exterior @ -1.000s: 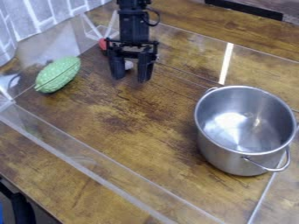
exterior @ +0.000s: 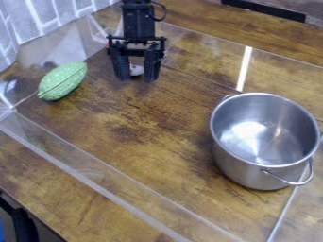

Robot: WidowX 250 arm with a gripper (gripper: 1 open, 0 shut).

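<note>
My black gripper (exterior: 135, 68) is lowered at the upper middle of the camera view, over a small pale object (exterior: 135, 72) that it mostly hides; I cannot tell whether its fingers are open or shut on it. A green oval, cabbage-like object (exterior: 62, 80) lies to its left. A large steel pot (exterior: 263, 142) with side handles stands at the right, well apart from the gripper.
The wooden tabletop (exterior: 151, 161) is clear in the middle and foreground. Clear plastic edging runs along the left and lower left, and a pale strip (exterior: 246, 64) lies at the upper right.
My gripper has shifted slightly, and the red item seen behind it earlier is now hidden. The green object and the pot have not moved.
</note>
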